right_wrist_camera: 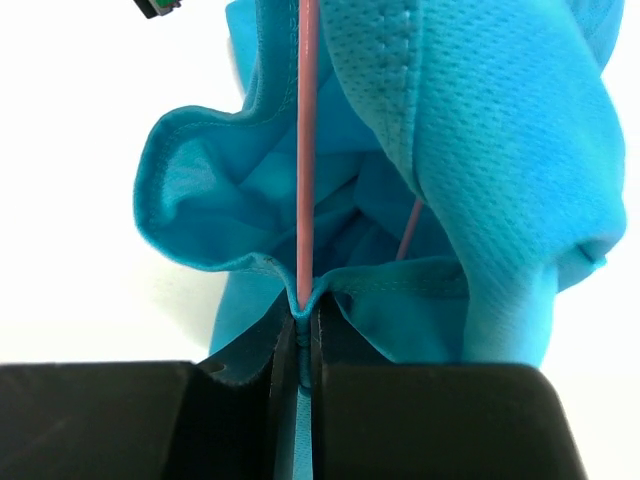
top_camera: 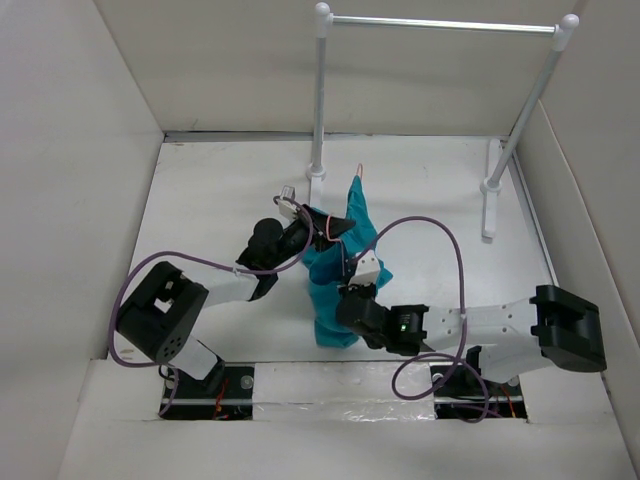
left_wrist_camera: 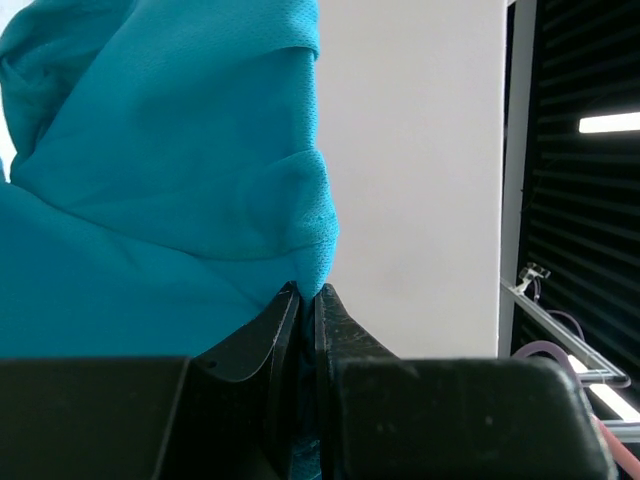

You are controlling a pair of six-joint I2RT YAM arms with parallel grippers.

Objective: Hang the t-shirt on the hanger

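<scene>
The teal T-shirt (top_camera: pixel 330 310) hangs bunched between both grippers, over the bench in the top view. In the left wrist view, my left gripper is shut on a folded edge of the shirt (left_wrist_camera: pixel 170 170). In the right wrist view, my right gripper is shut on the shirt's hem together with a thin pink bar of the hanger (right_wrist_camera: pixel 306 150), which runs up inside the gathered fabric (right_wrist_camera: pixel 500 170); a second pink piece shows deeper in the folds. The hanger's full shape is hidden.
A white rail stand (top_camera: pixel 440 24) spans the back, with feet on either side (top_camera: pixel 490 210). Pale walls enclose the bench. Bare floor (top_camera: pixel 190 190) shows left of the shirt and to its right. Purple cables loop over both arms.
</scene>
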